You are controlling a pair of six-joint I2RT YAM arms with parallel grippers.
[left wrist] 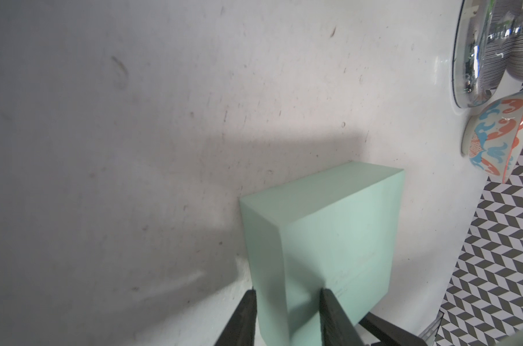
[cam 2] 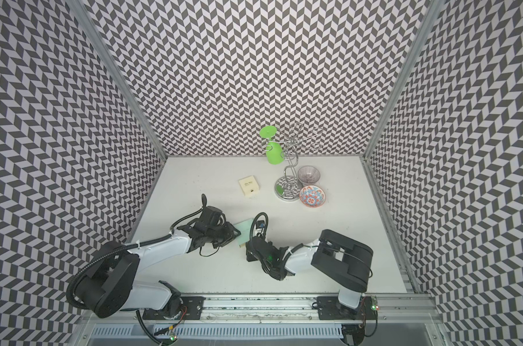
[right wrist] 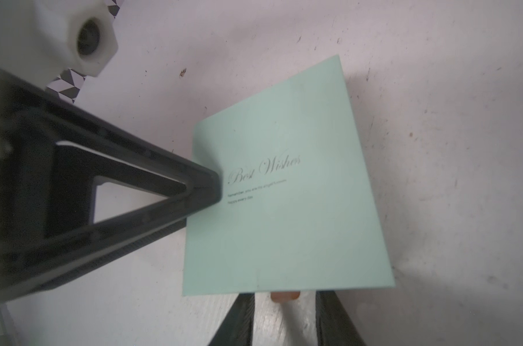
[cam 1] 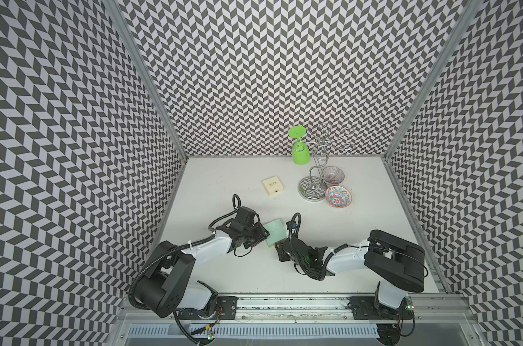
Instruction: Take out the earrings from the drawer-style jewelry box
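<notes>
The mint-green jewelry box, with "Best Wishes" on its face, is closed. It appears tilted and clear of the white table, between my two grippers. My left gripper is shut on its left edge, one finger against the printed face and the other at the opposite face. An orange-brown pull tab sticks out from the box's near side. My right gripper is partly open, its fingers on either side of that tab with gaps showing. No earrings are visible.
A cream box lies farther back. A metal stand, a green holder, a clear bowl and a patterned bowl stand at the back right. The table's left and front areas are bare.
</notes>
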